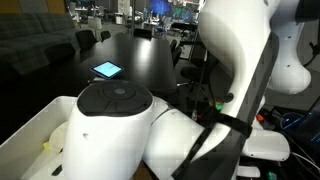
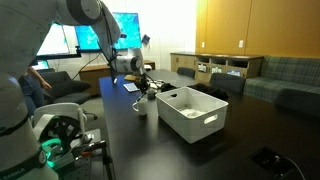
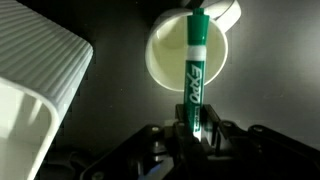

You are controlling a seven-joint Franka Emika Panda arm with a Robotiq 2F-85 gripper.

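Note:
A white marker with a green cap is held by my gripper, which is shut on the marker's lower end in the wrist view. The marker stretches across the opening of a white mug whose handle points to the upper right; whether it touches the mug cannot be told. In exterior view 2 the mug stands upright on the dark table, and my gripper is just above it. The arm's own bulk hides the gripper in exterior view 1.
A white open box stands close to the mug, on its right in exterior view 2; its wall fills the wrist view's left side. A dark item lies at the front right. The table's front middle is bare.

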